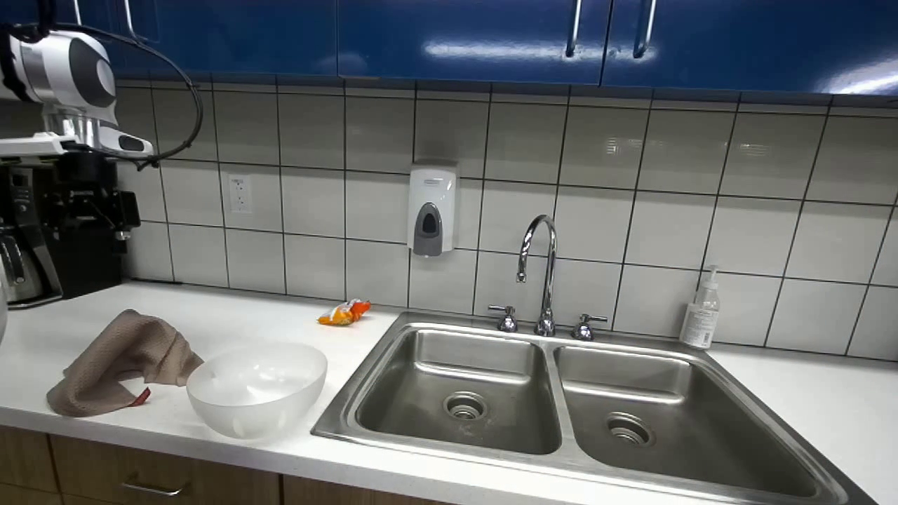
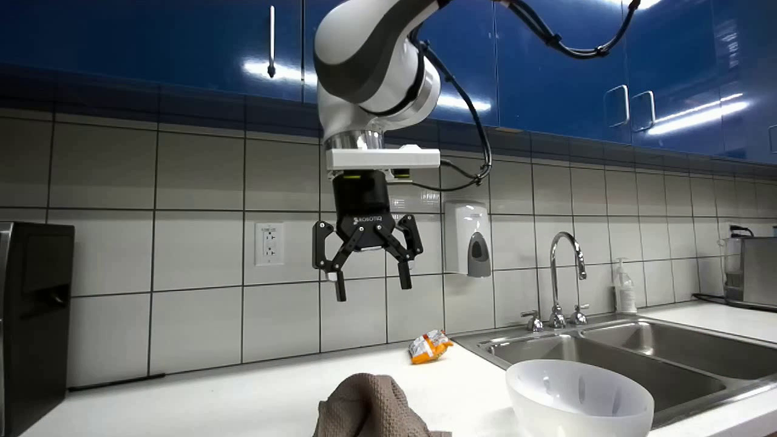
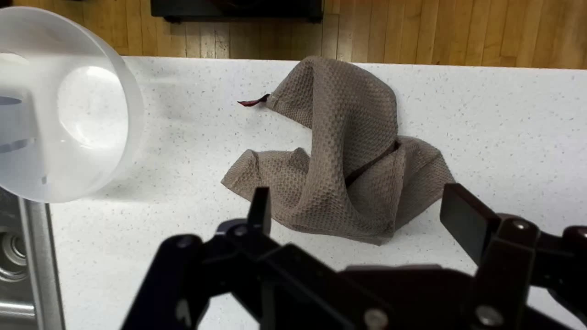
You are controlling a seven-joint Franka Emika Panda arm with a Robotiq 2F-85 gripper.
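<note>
My gripper [image 2: 373,291] hangs open above the counter, its fingers spread and nothing between them. In the wrist view, a crumpled brown cloth [image 3: 335,159] lies below and beyond the fingertips, with a small dark red tag at one corner. The translucent white bowl [image 1: 257,391] stands upright on the counter between the cloth and the sink, and looks empty. By the wall, an orange and white packet [image 2: 430,346] lies on the counter, apart from the bowl and cloth.
A double steel sink [image 1: 555,450] with a chrome faucet [image 1: 547,278] takes up the right side. A soap bottle [image 1: 701,311] stands behind it. At the left is a black coffee maker [image 1: 80,244]. Blue cabinets [image 2: 182,44] hang overhead. The counter behind the cloth is clear.
</note>
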